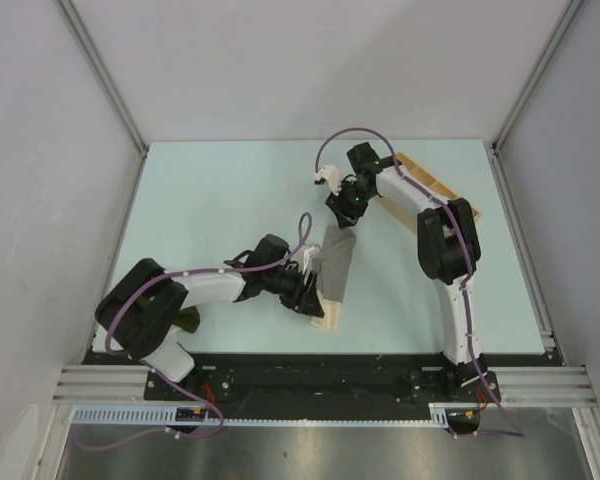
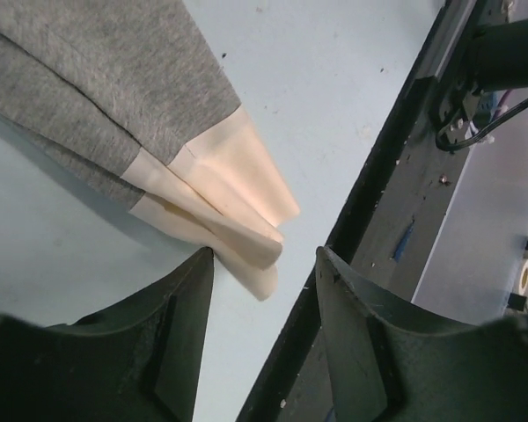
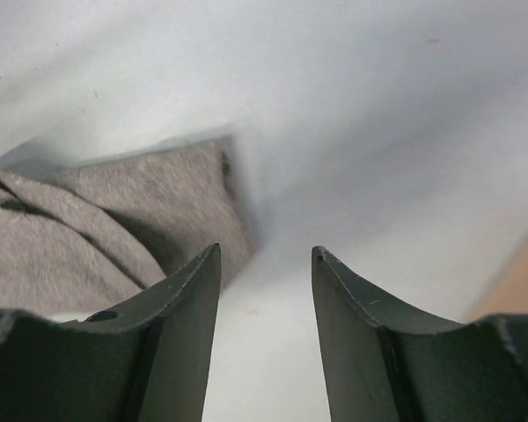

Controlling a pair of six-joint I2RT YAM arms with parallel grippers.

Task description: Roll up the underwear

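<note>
The grey underwear (image 1: pixel 335 265) with its pale waistband lies folded lengthwise in the middle of the pale blue-green table, running front to back. In the left wrist view, my left gripper is open over the waistband end (image 2: pixel 233 154), the creased band just beyond and between its fingertips. In the right wrist view, my right gripper is open just off the other end of the grey cloth (image 3: pixel 158 202), with bare table between its fingertips.
A wooden divided box (image 1: pixel 430 175) stands at the back right behind the right arm. Dark olive items (image 1: pixel 185 318) lie at the front left, partly under the left arm. The table's front edge is close to the waistband.
</note>
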